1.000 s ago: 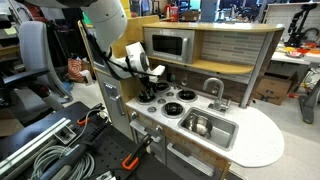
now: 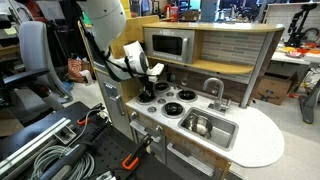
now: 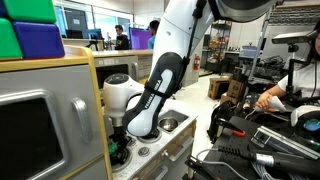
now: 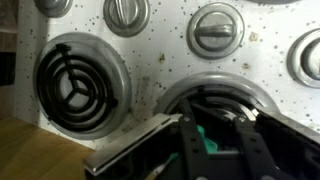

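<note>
Over the stove top, my gripper points down close above a coil burner (image 4: 222, 90). A green object (image 4: 208, 146) shows between its dark fingers, which are shut on it. Most of that object is hidden by the gripper, so its full shape cannot be told. From the side, in exterior view 2, the gripper (image 3: 117, 152) is low at the burners beside the microwave, with a bit of green at it. In exterior view 1 the white arm (image 2: 128, 66) reaches down to the stove's left end, and the gripper's tips are hard to make out.
Another coil burner (image 4: 82, 86) and round metal knobs (image 4: 215, 30) lie around the gripper. A microwave (image 2: 168, 44) stands under the wooden shelf (image 2: 225, 67) just behind the arm. Farther right are a faucet (image 2: 218, 92) and a sink (image 2: 205, 122), then bare white counter (image 2: 258, 143).
The arm stays over the same left end of the stove. Only a slight shift of its lower part shows; nothing else has visibly moved.
</note>
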